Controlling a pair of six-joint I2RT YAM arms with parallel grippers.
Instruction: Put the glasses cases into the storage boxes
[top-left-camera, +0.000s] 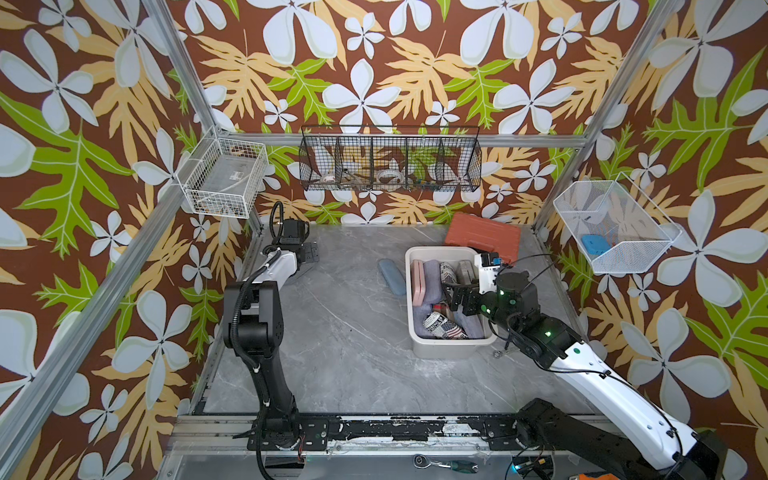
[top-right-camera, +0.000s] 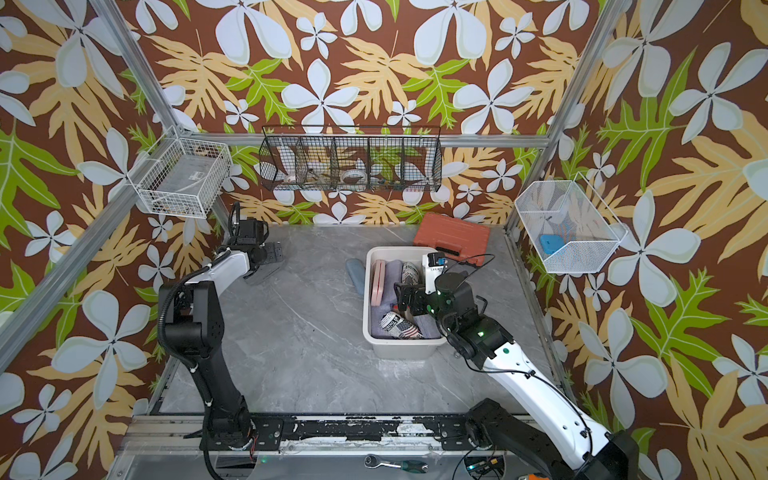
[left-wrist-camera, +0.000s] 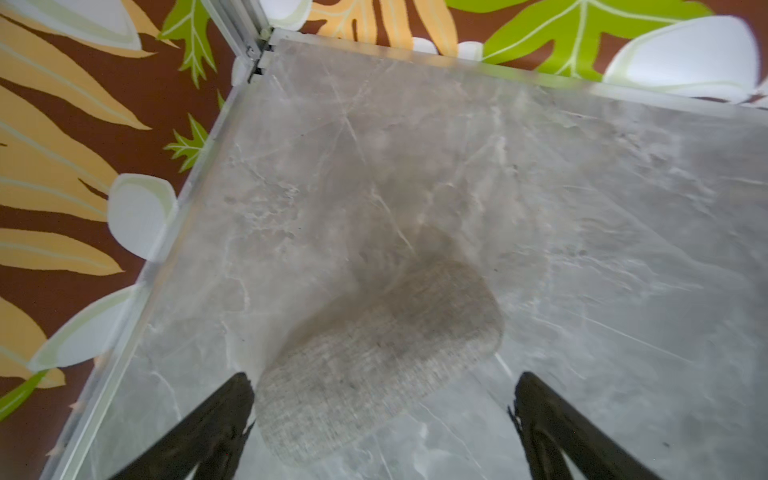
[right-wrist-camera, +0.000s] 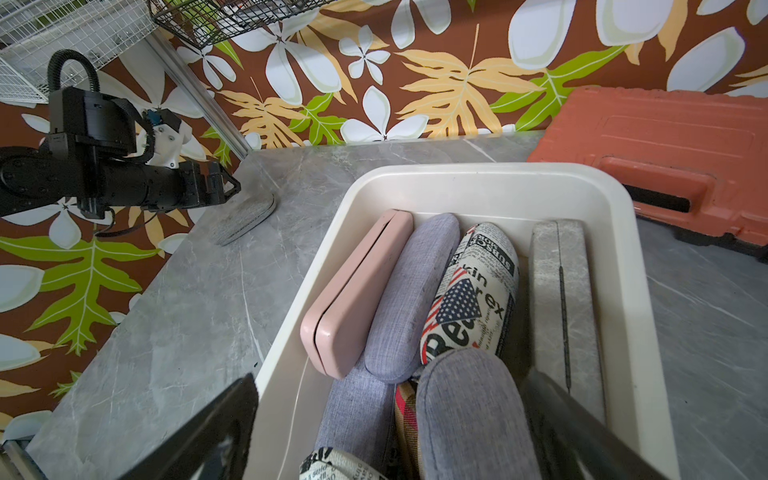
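Observation:
A cream storage box (top-left-camera: 420, 345) holds several glasses cases: a pink one (right-wrist-camera: 356, 292), lilac-grey ones (right-wrist-camera: 412, 296), printed ones (right-wrist-camera: 468, 296) and a grey one (right-wrist-camera: 564, 304). A slate-blue case (top-left-camera: 391, 276) lies outside, left of the box. A grey case (left-wrist-camera: 376, 360) rests at the back left of the table, with my open left gripper over it, nothing held. My right gripper is open above the box, nothing held.
Wire baskets hang on the walls: white at left (top-left-camera: 225, 208), black at back (top-left-camera: 389, 160), white at right with a blue item (top-left-camera: 593, 244). A red toolbox (top-right-camera: 452, 236) lies at the back right. The table's middle (top-left-camera: 336, 336) is clear.

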